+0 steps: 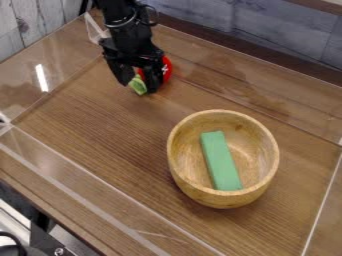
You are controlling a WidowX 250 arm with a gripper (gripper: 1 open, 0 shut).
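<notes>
The black gripper (132, 72) reaches down from the top of the view over a small group of objects on the wooden table: a green item (138, 86) and a red object (163, 66) just to its right, partly hidden behind it. The fingers are low around the green item; whether they touch it is unclear. A wooden bowl (251, 140) at the lower right holds a green block (219, 161).
The wooden table (80, 140) is mostly clear on the left and in the middle. Light walls or edges border it at the upper left, and cables lie at the lower left corner.
</notes>
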